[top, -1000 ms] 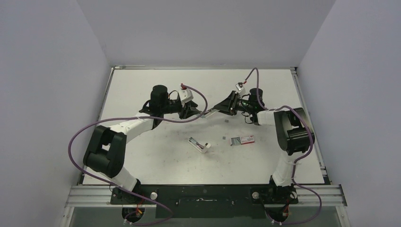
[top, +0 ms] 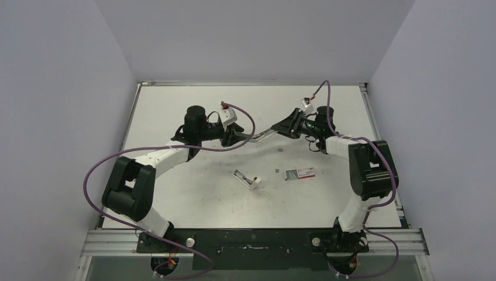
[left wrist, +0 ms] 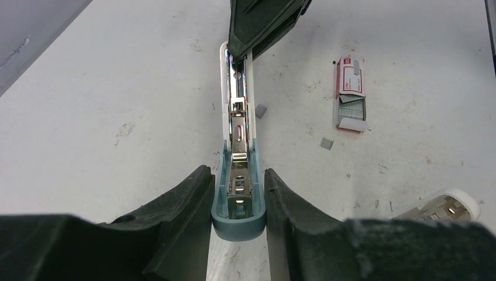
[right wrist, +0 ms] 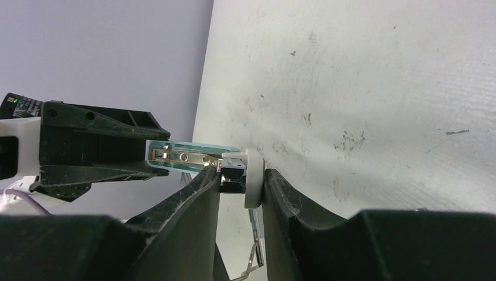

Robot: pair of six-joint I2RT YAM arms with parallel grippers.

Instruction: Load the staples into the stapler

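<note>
An opened stapler (top: 263, 134) hangs above the table between both grippers. My left gripper is shut on its teal end, with the metal channel (left wrist: 238, 129) facing up. My right gripper is shut on the white far end. A staple box (left wrist: 351, 82), red and white with its flap open and grey staple strips showing, lies on the table (top: 205, 205). Small grey staple pieces (left wrist: 327, 143) lie loose near it.
A second white device (top: 246, 180) with metal inside lies on the table at front centre. The back of the table is clear; walls stand on both sides and behind.
My right gripper and arm have shifted slightly right and a little up and back, with more of the stapler showing between the grippers. My left gripper has barely moved.
</note>
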